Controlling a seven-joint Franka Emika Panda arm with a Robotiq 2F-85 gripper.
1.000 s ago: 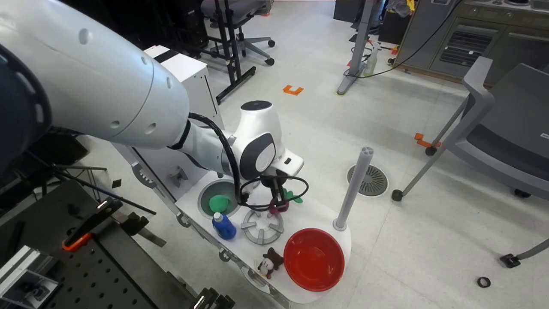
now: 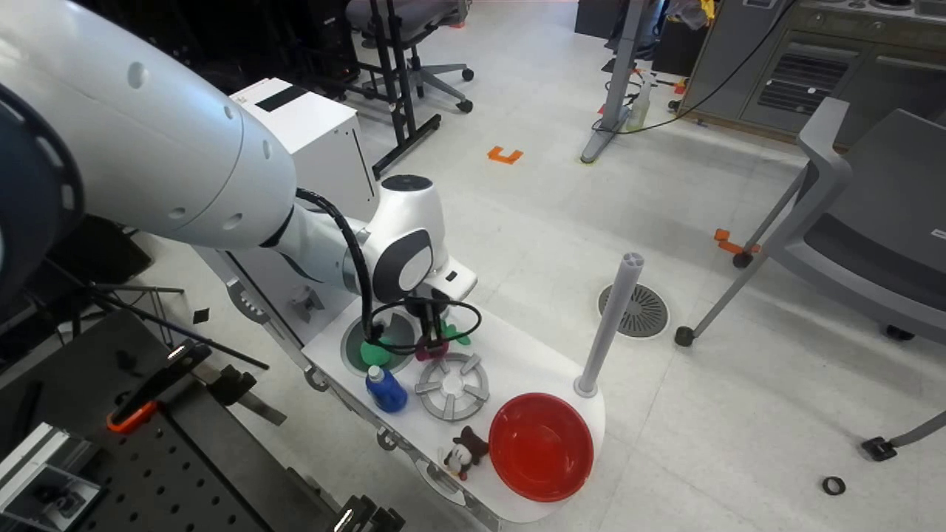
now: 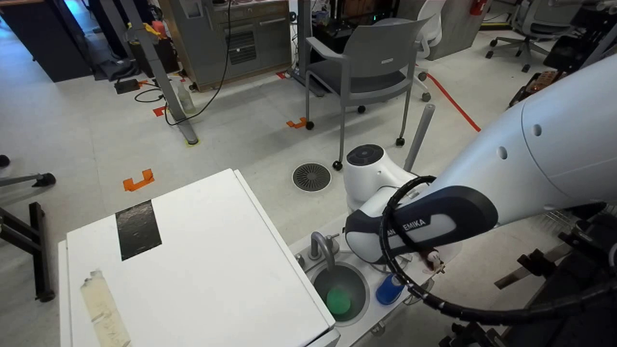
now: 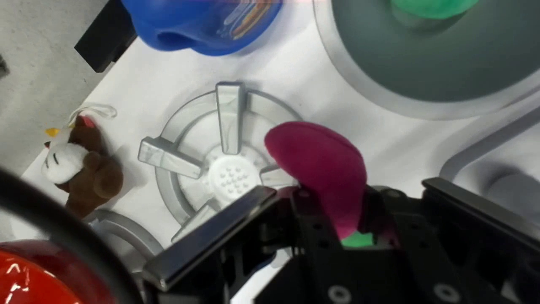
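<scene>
In the wrist view my gripper is shut on a magenta toy (image 4: 321, 167) with a rounded top, held above the counter beside the grey burner ring (image 4: 233, 175). Some green (image 4: 358, 240) shows below it between the fingers. From exterior view 1 the magenta toy (image 2: 431, 349) appears under the hand, with its green leafy part (image 2: 457, 334) to the right, between the sink and the burner. In exterior view 2 the arm hides the gripper and the toy.
The round sink (image 2: 350, 341) holds a green object (image 2: 374, 354). Close by stands a blue bottle (image 2: 386, 390). A brown-and-white plush (image 2: 465, 452) and a red bowl (image 2: 541, 448) occupy the counter's far end. A grey post (image 2: 609, 324) rises at its edge; a faucet (image 3: 322, 246) borders the sink.
The arm has moved left in exterior view 1, from over the burner's far side toward the sink, carrying the magenta toy with it. The other counter objects stay put.
</scene>
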